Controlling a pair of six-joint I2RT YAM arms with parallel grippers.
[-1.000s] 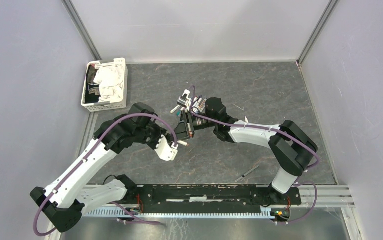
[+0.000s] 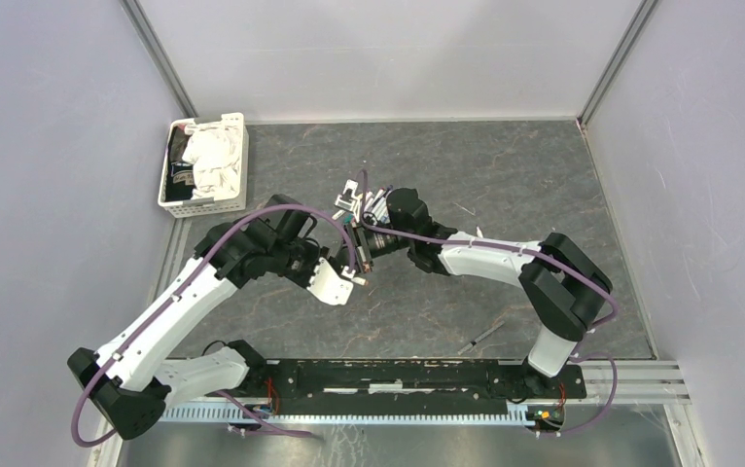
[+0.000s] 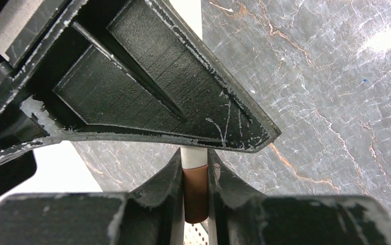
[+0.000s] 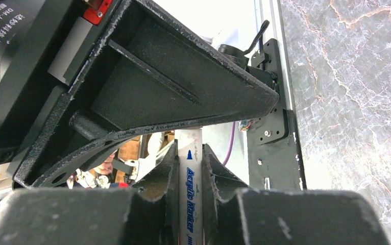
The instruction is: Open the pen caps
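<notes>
Both grippers meet at the middle of the table in the top view. In the left wrist view, a brown-banded pen end (image 3: pixel 195 191) with a white upper part sits upright between the fingertips of my left gripper; whether they press on it is unclear. In the right wrist view, my right gripper is shut on a white marker (image 4: pixel 188 204) with blue lettering, its top hidden behind the black housing. Several other pens (image 2: pixel 380 202) lie behind the grippers, mostly hidden in the top view.
A white basket (image 2: pixel 232 199) with cloths stands at the back left. A grey pen (image 2: pixel 480 337) lies near the front right. The bare table (image 2: pixel 505 165) is clear at the back right.
Both arms have shifted slightly in the top view: the left one a little rightward, the right one a little leftward.
</notes>
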